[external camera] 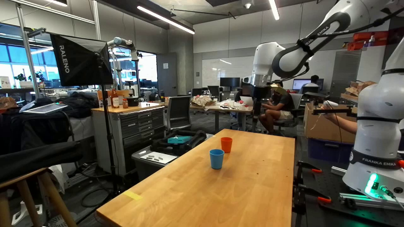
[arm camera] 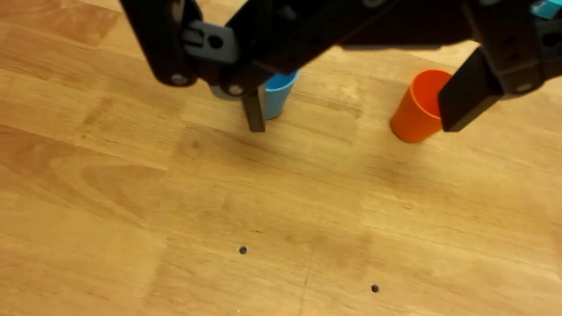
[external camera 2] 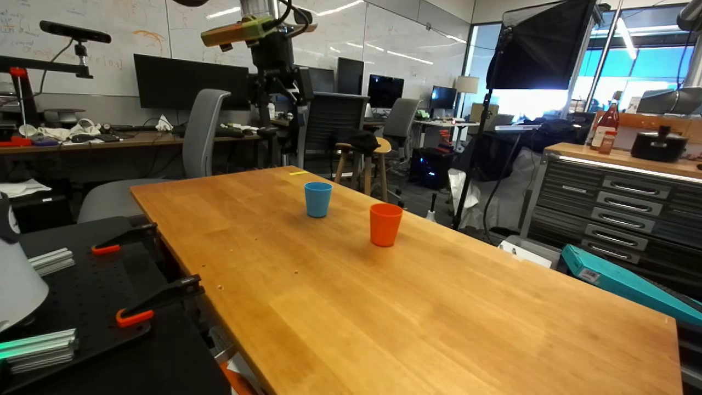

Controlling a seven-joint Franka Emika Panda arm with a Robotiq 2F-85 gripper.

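Note:
Two empty-looking cups stand upright and apart on the wooden table [external camera: 242,181]: a blue cup [external camera: 216,159] and an orange cup [external camera: 226,145]. Above the tabletop hangs my gripper, pointing down, its fingers wide apart and only air between them. In the wrist view one finger partly covers the blue cup [arm camera: 277,97], while the other overlaps the edge of the orange cup [arm camera: 413,120]. Neither cup is touched. From the second exterior view, the blue cup [external camera 2: 317,199] sits left of and behind the orange cup [external camera 2: 385,224].
Clamps [external camera 2: 135,318] grip the table edge on the robot base's side. A bin with a teal box [external camera: 179,140] stands beside the opposite edge. At the right, a person's hand [external camera: 335,113] reaches in near the base. Most of the tabletop is bare.

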